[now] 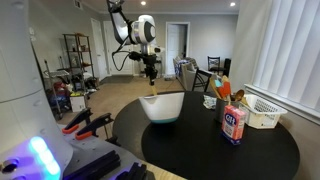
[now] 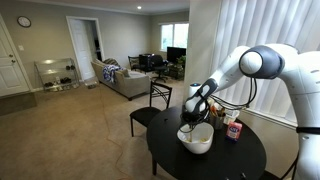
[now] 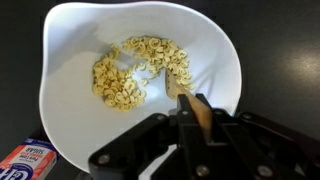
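A white bowl (image 3: 115,22) holds small pale ring-shaped pieces (image 3: 120,88), gathered in a curved band on its bottom. In exterior view 1 the bowl (image 1: 162,107) looks tipped, its near side raised so that the inside is hidden. My gripper is shut on a wooden utensil (image 3: 197,107), whose lower end reaches into the bowl beside the pieces. From the front, the gripper (image 1: 151,73) hangs above the bowl, with a bit of the utensil (image 1: 151,91) showing over the rim. In exterior view 2 the bowl (image 2: 196,143) sits under the arm.
A red and blue carton (image 1: 233,123) stands right of the bowl on the dark round table (image 1: 200,155). Behind it are a dark holder (image 1: 224,108) with utensils and a white basket (image 1: 262,112). The table's front right is clear.
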